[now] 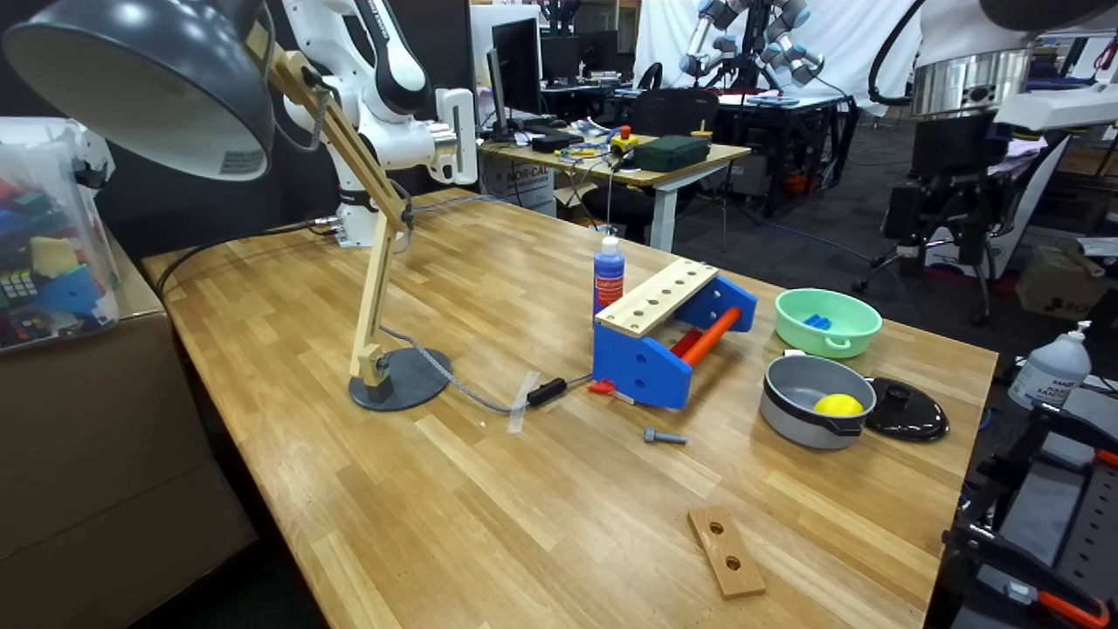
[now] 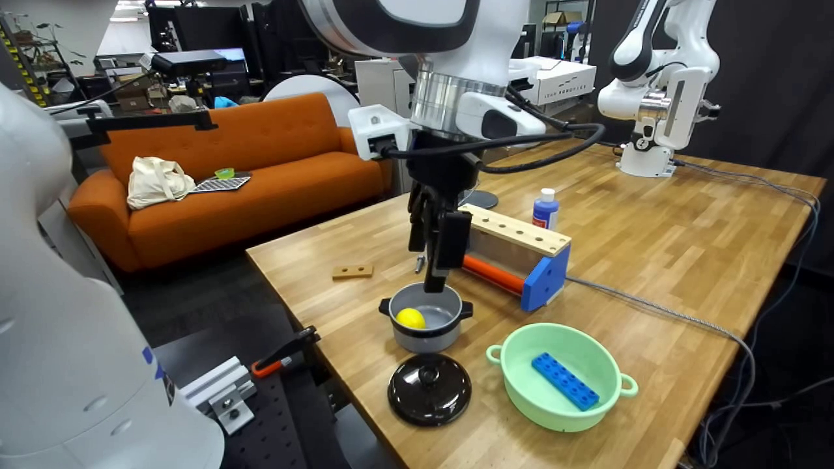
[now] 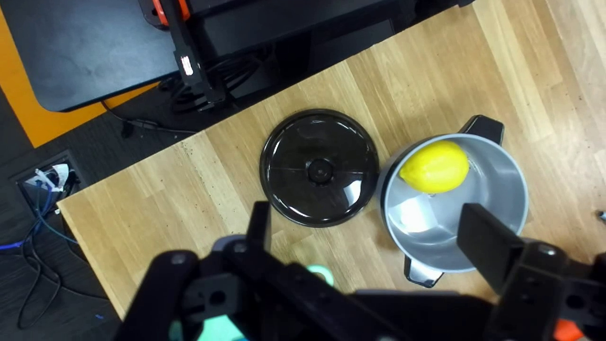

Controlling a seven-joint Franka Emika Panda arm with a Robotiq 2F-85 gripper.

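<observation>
A grey pot (image 3: 500, 182) with black handles stands on the table, and a yellow lemon (image 3: 436, 167) lies inside it. Its black lid (image 3: 307, 187) rests flat on the wood right beside it, knob up. High above the table hangs my gripper, its fingers wide apart and nothing between them. In the second exterior view the gripper (image 2: 434, 266) appears in front of the pot's far rim. The green colander (image 2: 563, 418) holds a blue perforated bar (image 2: 564, 380); the wrist view mostly hides both behind the gripper.
A blue toy workbench (image 1: 639, 369) with a wooden top stands behind the pot. Near it are a grey bolt (image 1: 665, 436), a bottle (image 1: 609, 274) and a wooden two-hole strip (image 1: 728, 552). A lamp (image 1: 372, 304) occupies the far side. Much of the table's middle is bare.
</observation>
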